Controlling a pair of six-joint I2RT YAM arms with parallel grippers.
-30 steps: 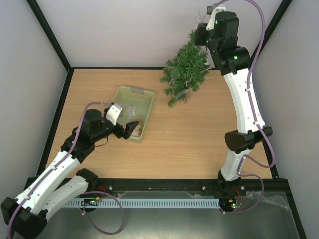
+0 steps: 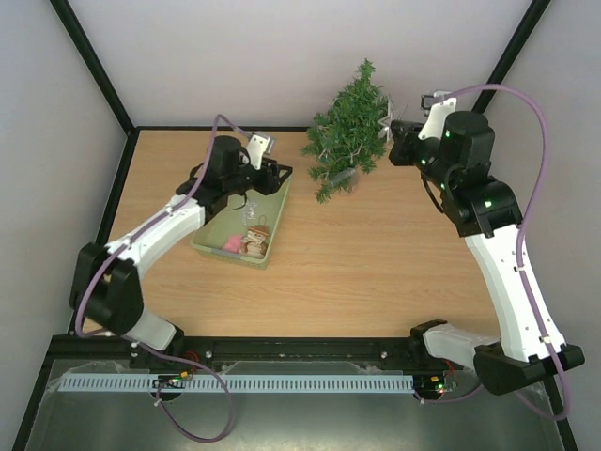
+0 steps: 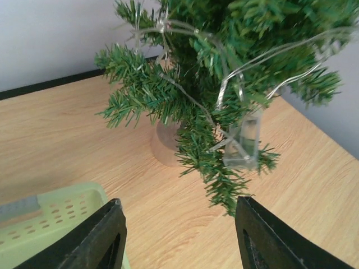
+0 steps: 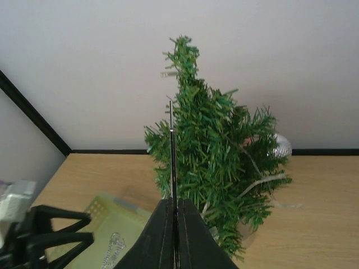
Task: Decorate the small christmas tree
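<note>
The small green tree [image 2: 347,132] stands at the back of the table, with wires and a clear piece in its branches in the left wrist view. My left gripper [image 2: 277,174] is over the green basket [image 2: 201,242], facing the tree; its fingers are parted, nothing between them. The basket holds a pink piece [image 2: 233,243], a beige bundle [image 2: 254,242] and a clear chain [image 4: 113,249]. My right gripper [image 2: 399,143] is right of the tree, shut; a flat silver star is held at its fingertips, seen edge-on in the right wrist view.
A shiny silver ball [image 4: 280,145] shows behind the branches. Walls border the table's back and sides. The bare wood [image 2: 347,263] at the front middle and right is clear.
My left gripper has moved back and right, toward the tree. My right gripper has come down from the back toward the front of the table, beside the tree.
</note>
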